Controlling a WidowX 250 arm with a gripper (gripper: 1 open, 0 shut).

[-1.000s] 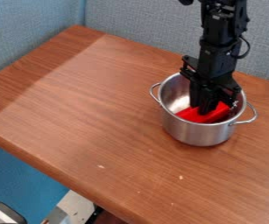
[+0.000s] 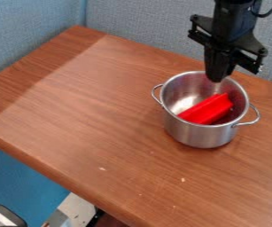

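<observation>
A steel pot with two wire handles stands on the right part of the wooden table. Inside it lies a red elongated block. My black gripper hangs over the back of the pot, above the red block and apart from it. Its fingertips are small and dark, and whether they are open or shut is unclear.
The wooden table is clear to the left and in front of the pot. Blue padded walls stand behind it. Some hardware lies at the bottom left beyond the table edge.
My gripper has risen from inside the pot to above it, leaving the red block lying in the pot.
</observation>
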